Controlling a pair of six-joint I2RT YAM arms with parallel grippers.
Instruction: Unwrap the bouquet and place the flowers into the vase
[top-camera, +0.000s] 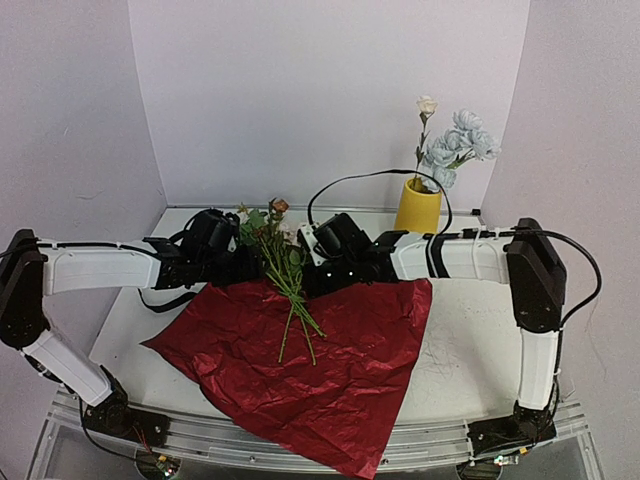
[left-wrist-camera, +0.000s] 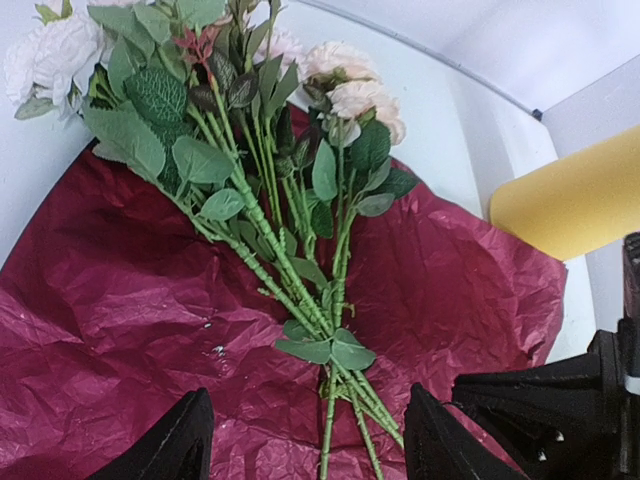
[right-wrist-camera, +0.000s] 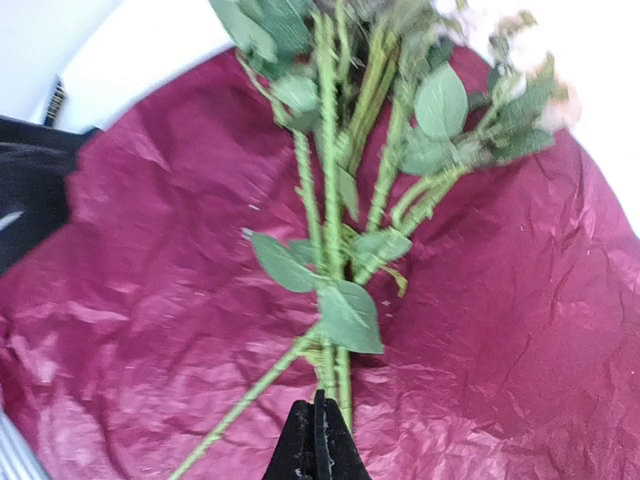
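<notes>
A loose bunch of flowers (top-camera: 284, 262) lies on red wrapping, its green stems crossing and pointing toward the front. Pale pink and white blooms (left-wrist-camera: 365, 98) spread at the far end. Above the stems, my left gripper stands open, its two fingers wide apart with no stem gripped. My right gripper is shut over the lower stems; nothing shows between its fingertips, and the stems run beneath them. At the back right stands the yellow vase (top-camera: 418, 208), holding a white rose (top-camera: 427, 105) and pale blue flowers (top-camera: 459, 150).
Red wrapping (top-camera: 330, 400) covers the middle of the white table (top-camera: 462, 345) and hangs over the front edge. Bare table shows at the right. Both grippers are close together over the bunch, and a black cable arches near the vase.
</notes>
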